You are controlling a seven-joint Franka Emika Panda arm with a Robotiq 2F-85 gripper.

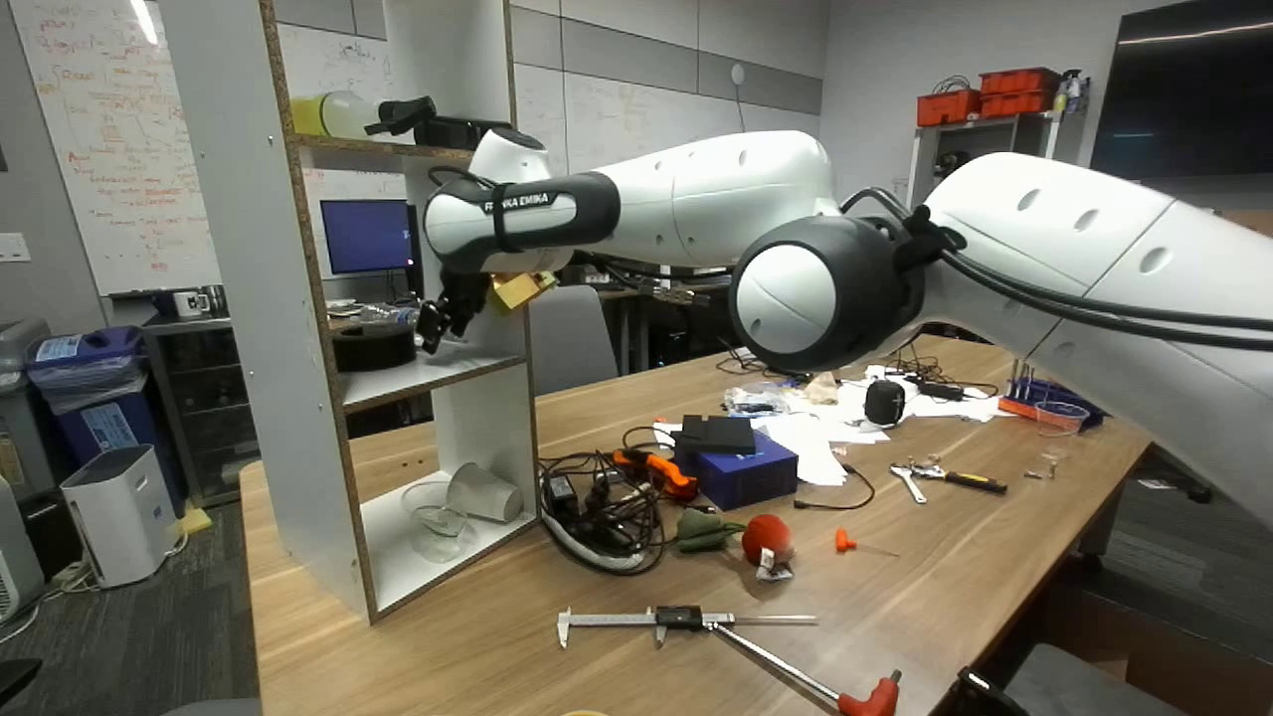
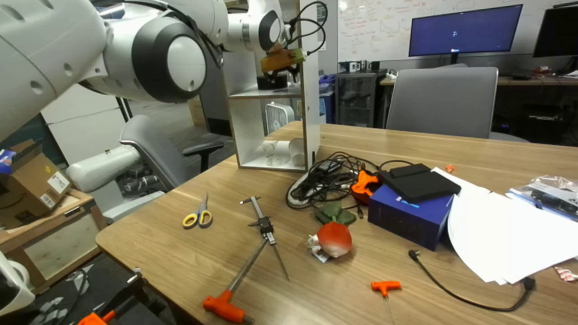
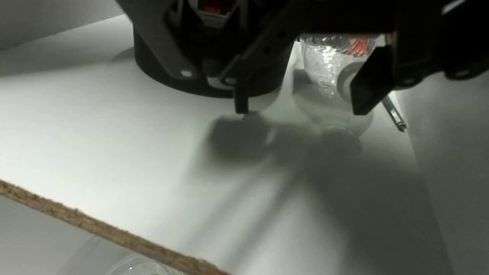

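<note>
In the wrist view my gripper is open, its two dark fingers apart over the white middle shelf. Beyond the gap and toward the right finger is a clear plastic bottle with a red patch. A round black object sits behind the left finger, partly hidden by the gripper. From outside, the gripper reaches into the shelf unit beside that black object. Contact with the bottle cannot be made out.
The shelf board's chipped front edge and the unit's side panel bound the space. A white cup and a clear cup lie on the bottom shelf. Cables and a blue box stand on the table.
</note>
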